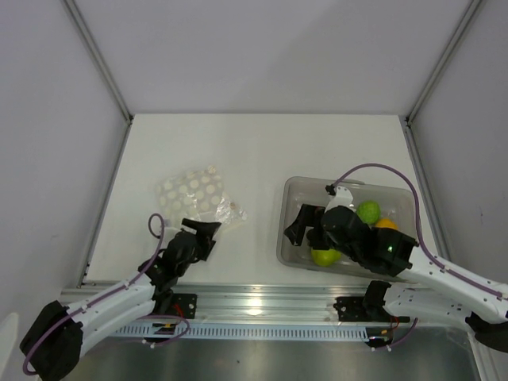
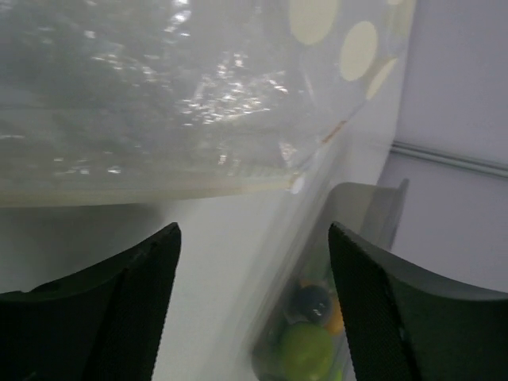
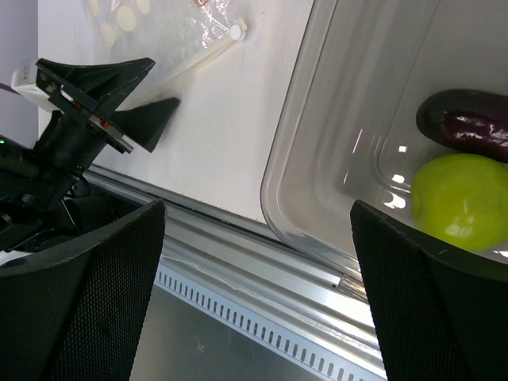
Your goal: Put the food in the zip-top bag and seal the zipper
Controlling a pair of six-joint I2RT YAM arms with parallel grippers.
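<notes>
A clear zip top bag with pale dots (image 1: 190, 193) lies flat on the left of the white table, its zipper edge with a small white slider (image 3: 236, 32) toward the front right. Just in front of that edge, my left gripper (image 1: 213, 240) is open, nothing between its fingers. In the left wrist view the bag's edge (image 2: 230, 189) runs beyond the fingertips, apart from them. My right gripper (image 1: 302, 226) hangs open and empty over the left part of the grey bin (image 1: 290, 198). Food lies in the bin: a green apple-like piece (image 3: 456, 198), a dark eggplant (image 3: 468, 123) and an orange (image 1: 386, 224).
Another green fruit (image 1: 368, 211) sits farther back in the bin. Bare table (image 1: 254, 151) stretches behind and between bag and bin. A metal rail (image 1: 254, 292) runs along the front edge, close to both arms.
</notes>
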